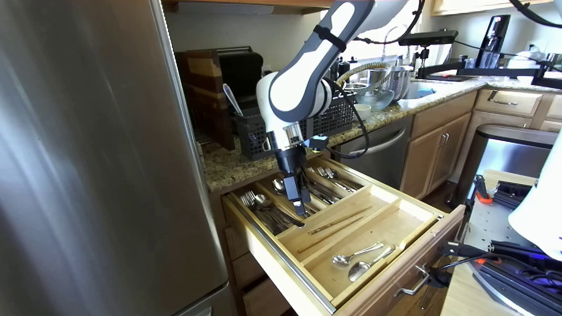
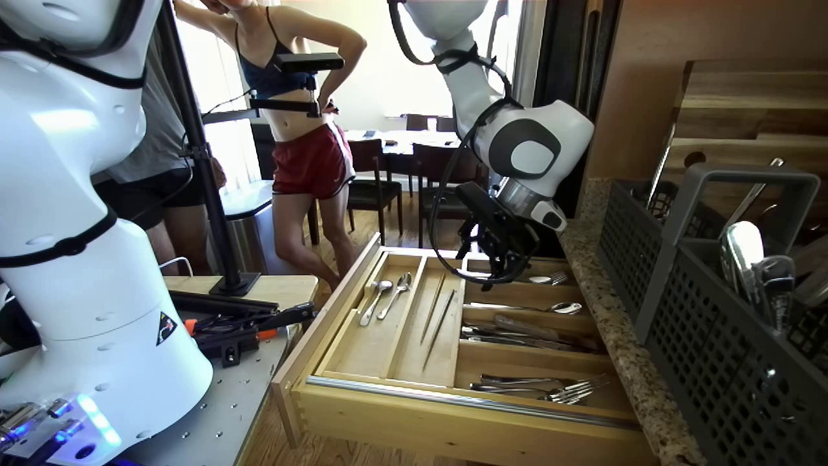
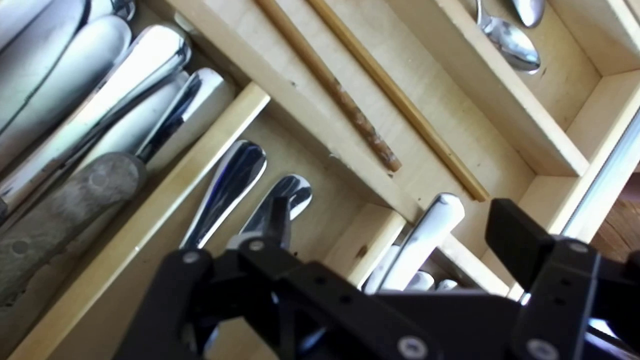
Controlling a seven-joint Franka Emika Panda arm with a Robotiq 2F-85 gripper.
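Observation:
My gripper is open above the drawer, its two dark fingers wide apart in the wrist view. A silver handle [image 3: 427, 237] shows between them, apart from both fingers and leaning up at the compartment edge. It appears to belong to the large spoon [image 1: 263, 200], which lies on the forks in the near-left compartment in exterior view 1. In the neighbouring compartment are two more handles [image 3: 231, 180], partly hidden by the left finger. From the side, the gripper [image 1: 302, 202] hangs low over the dividers.
Two chopsticks [image 1: 340, 220] lie in the long middle section. Two spoons [image 1: 360, 270] rest in the front section, which has free room. Knives [image 3: 72, 216] fill another compartment. The refrigerator [image 1: 105, 158] and the utensil basket [image 2: 722, 334] border the drawer.

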